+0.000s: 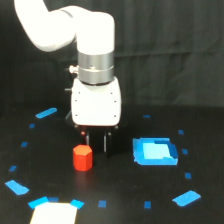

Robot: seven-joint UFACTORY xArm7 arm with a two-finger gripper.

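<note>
A white robot arm with a dark two-finger gripper (97, 141) hangs over a black table, its fingers apart and above, slightly right of, a red block (82, 158). The block stands upright on the table. Nothing shows between the fingers.
A blue tape square with a pale centre (156, 152) lies to the right. Blue tape strips and small marks are scattered around the table. A pale object (53, 214) is at the front left, cut off by the frame's edge. The table between is clear.
</note>
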